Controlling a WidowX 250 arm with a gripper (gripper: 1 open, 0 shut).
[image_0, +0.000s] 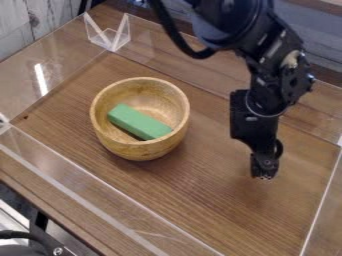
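The black robot gripper (262, 160) points down over the right part of the wooden table (221, 215), with no object visible between its fingers, which are dark and hard to make out. Left of it sits a round wooden bowl (163, 94) holding a green block (136, 123).
A clear, angular plastic object (110, 33) stands at the back left. The front and middle of the table are clear. Cables show at the lower left edge, and a pale wall or ledge runs along the back.
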